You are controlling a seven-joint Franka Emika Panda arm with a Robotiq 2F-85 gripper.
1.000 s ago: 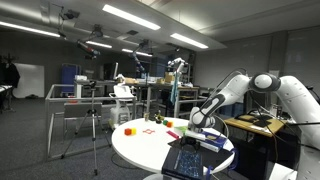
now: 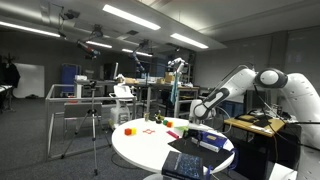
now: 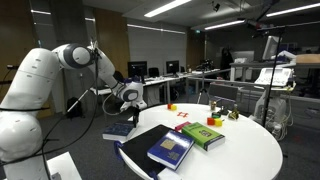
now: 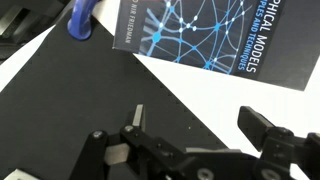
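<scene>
My gripper stands open in the wrist view, with nothing between its fingers. Below it lie a black flat surface [image 4: 70, 95] and the white tabletop [image 4: 185, 85]. A dark book with a blue network pattern [image 4: 205, 35] on its cover lies toward the top of that view, apart from the fingers. From the second exterior view, the gripper [image 3: 136, 104] hangs above the table's left side. A blue-covered book [image 3: 170, 150] rests on black material near the front edge, and a green book [image 3: 201, 137] is to its right.
Another book [image 3: 118, 131] lies at the table's left. Small coloured blocks [image 3: 215, 122] stand farther back on the round white table [image 3: 250, 150], whose right side is mostly clear. A tripod [image 2: 95, 125] stands on the floor beyond the table.
Over the last second the arm has shifted to the right in the first exterior view, carrying the gripper with it. The objects on the table appear unmoved, except the dark book, which has dropped down flat.
</scene>
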